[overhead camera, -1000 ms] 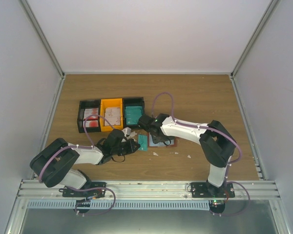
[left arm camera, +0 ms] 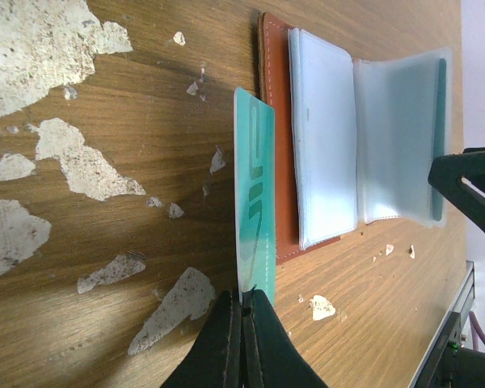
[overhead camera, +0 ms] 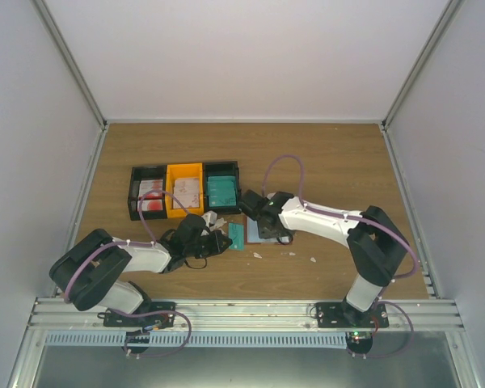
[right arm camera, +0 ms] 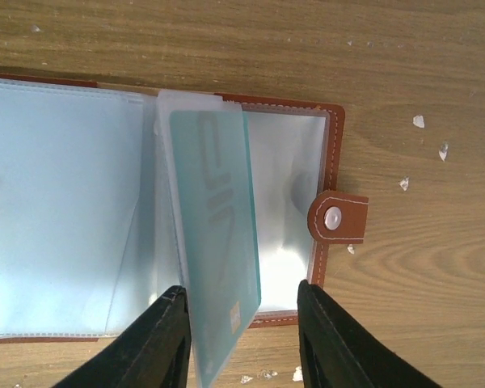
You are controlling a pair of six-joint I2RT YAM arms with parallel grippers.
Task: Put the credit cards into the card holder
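A teal card (left arm camera: pixel 255 194) stands on edge in my left gripper, pinched by its near end beside the holder's edge. The brown card holder (left arm camera: pixel 284 153) lies spread out, with whitish clear sleeves (left arm camera: pixel 327 137). One sleeve leaf (right arm camera: pixel 171 162) is raised, with another teal card (right arm camera: pixel 214 202) inside it. The fingers of my right gripper stand apart on either side of this leaf. The left finger (right arm camera: pixel 176 311) is at the leaf's edge; a gap shows before the right finger (right arm camera: pixel 307 311). In the top view the arms partly cover the holder (overhead camera: pixel 263 230).
Left of the holder stand a black box (overhead camera: pixel 149 171), a yellow box (overhead camera: pixel 175 168) and another black box (overhead camera: pixel 221 168), with cards inside. A snap strap (right arm camera: pixel 339 217) sticks out from the holder's right edge. Free table lies behind and to the right.
My right arm has shifted a little to the right over the holder. The left arm and its card look unmoved.
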